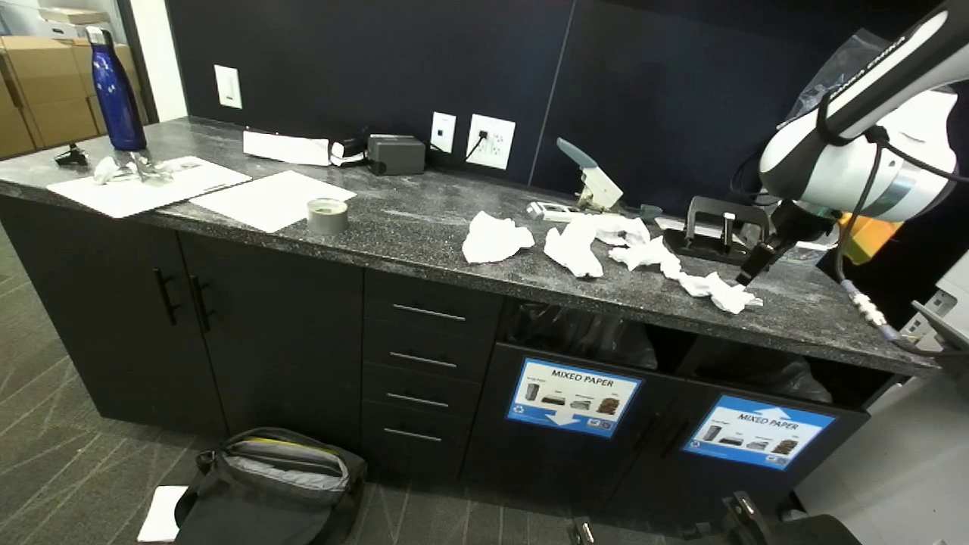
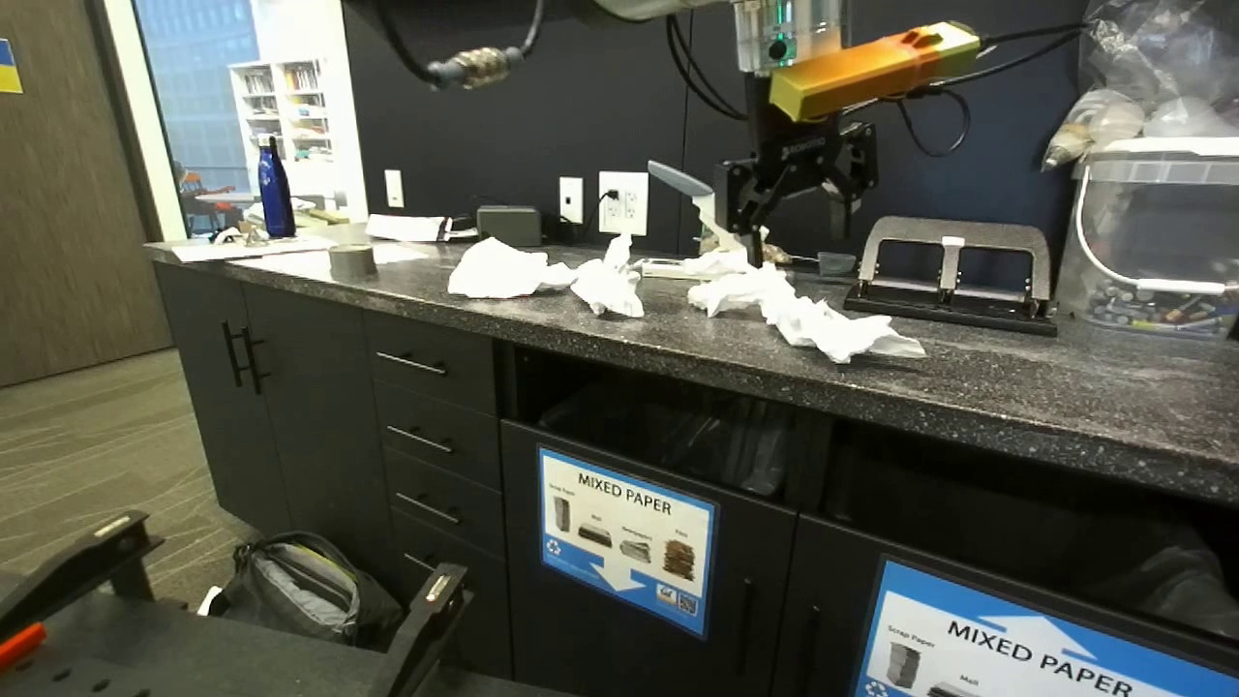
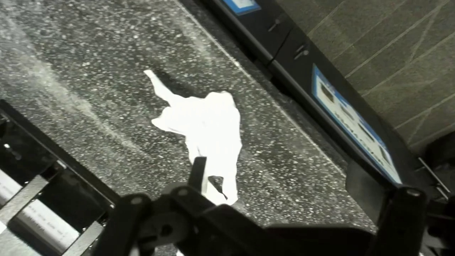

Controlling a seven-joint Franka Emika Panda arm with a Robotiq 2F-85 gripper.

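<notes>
Several crumpled white papers lie on the dark speckled counter. In exterior view 2 these are a left wad, a middle one and a longer crumple on the right. My gripper is open and points down at the right-hand papers, its fingers spread apart. From the wrist camera, a white crumple lies beyond the fingers, and the dark left finger overlaps its near end. Nothing shows held. Whether that fingertip touches the paper, I cannot tell.
A black hole punch stands right of the papers, beside a clear bucket. Behind them is a stapler. A tape roll, flat sheets and a blue bottle occupy the left. The counter's front edge is close to the papers.
</notes>
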